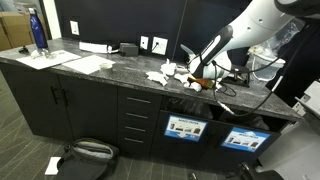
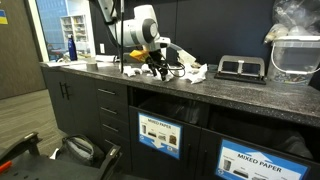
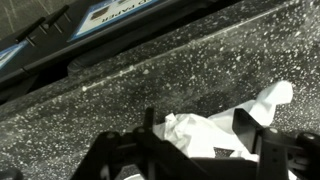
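My gripper points down at the dark speckled counter in the wrist view, its two fingers well apart. Crumpled white paper [image 3: 193,132] lies below and between them; whether they touch it I cannot tell. In exterior view 1 the gripper [image 1: 207,84] is low over the right part of the counter among white scraps, its tips hard to make out. More crumpled paper [image 1: 168,69] lies just left of it. Under the counter are bins with blue-and-white labels, one label [image 2: 160,135] reading "mixed paper" and another [image 2: 255,162] farther right.
A metal toaster-like box [image 2: 240,68] and a clear bucket [image 2: 295,58] stand to the right on the counter. A blue bottle [image 1: 38,31] and flat sheets [image 1: 88,64] are at the left. On the floor sits a dark bag [image 1: 84,158]. The counter's middle is mostly clear.
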